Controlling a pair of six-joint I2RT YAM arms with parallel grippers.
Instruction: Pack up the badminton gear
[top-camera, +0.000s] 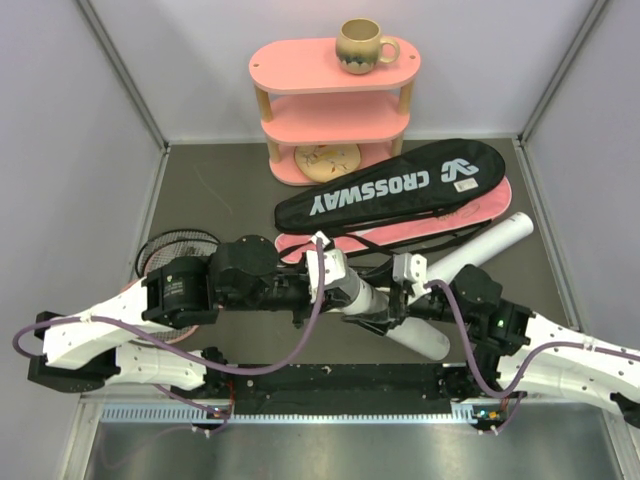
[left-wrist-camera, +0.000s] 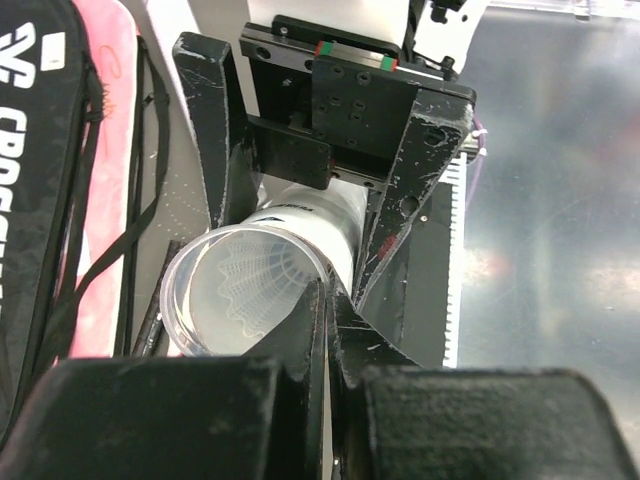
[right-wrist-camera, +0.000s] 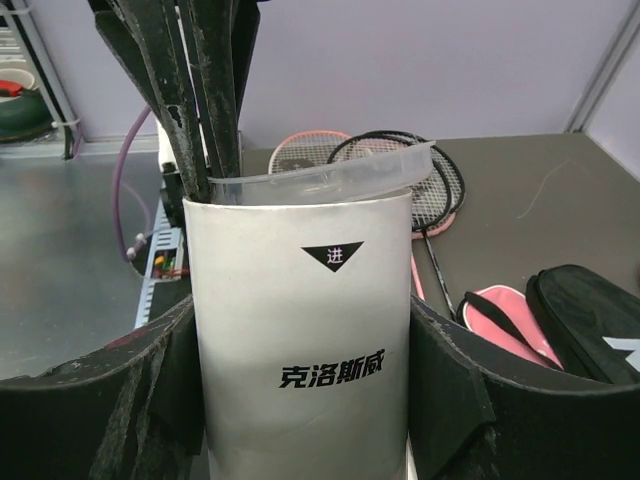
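A white shuttlecock tube (right-wrist-camera: 300, 290) stands between the fingers of my right gripper (top-camera: 388, 302), which touch it on both sides. Its clear plastic lid (right-wrist-camera: 325, 183) sits tilted at the mouth, raised on one side in the right wrist view. My left gripper is shut, its tips at the lid's edge; whether the thin rim is pinched is hidden. A netted white shuttlecock (left-wrist-camera: 262, 285) shows inside the tube's mouth. On the floor lie the black CROSSWAY bag (top-camera: 395, 187), a pink bag (top-camera: 480, 208) partly beneath it, and rackets (top-camera: 178, 243) at the left.
A second white tube (top-camera: 490, 245) lies right of the bags. At the back stands a pink shelf (top-camera: 330, 118) with a mug (top-camera: 361, 46) on top. Bare floor (top-camera: 215, 185) shows at the back left.
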